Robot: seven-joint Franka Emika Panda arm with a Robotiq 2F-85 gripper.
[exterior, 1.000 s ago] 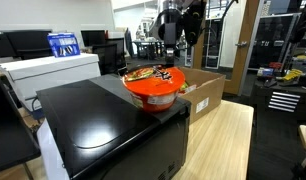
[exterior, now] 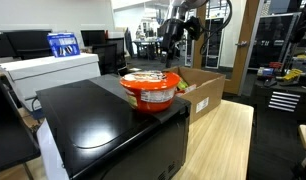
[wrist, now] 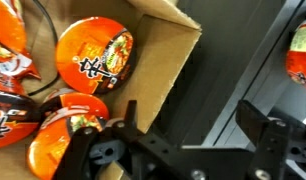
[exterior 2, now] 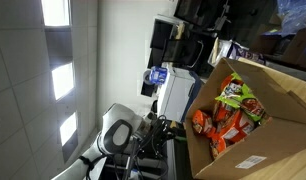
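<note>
A red-orange noodle bowl (exterior: 151,92) with a patterned lid sits on the black top surface near its right edge. Only part of that bowl (wrist: 302,58) shows at the wrist view's right border. More orange bowls (wrist: 95,52) and packets lie inside a cardboard box (wrist: 159,75). My gripper (exterior: 174,50) is raised behind the bowl, apart from it. Its fingers (wrist: 130,112) stand wide apart in the wrist view, with nothing held between them. From the second exterior side, the white arm (exterior 2: 118,125) reaches in at left, beside the open box (exterior 2: 271,92).
The black top (exterior: 83,115) is clear left of the bowl. A green packet (exterior 2: 233,90) lies among the orange ones in the box. Box walls and flaps stand up around these contents. A blue-and-white box (exterior: 63,44) rests on a white cabinet at the back.
The bowl has gone from tilted, with its lid turned toward the camera, to nearly level. My gripper has moved up and away from it.
</note>
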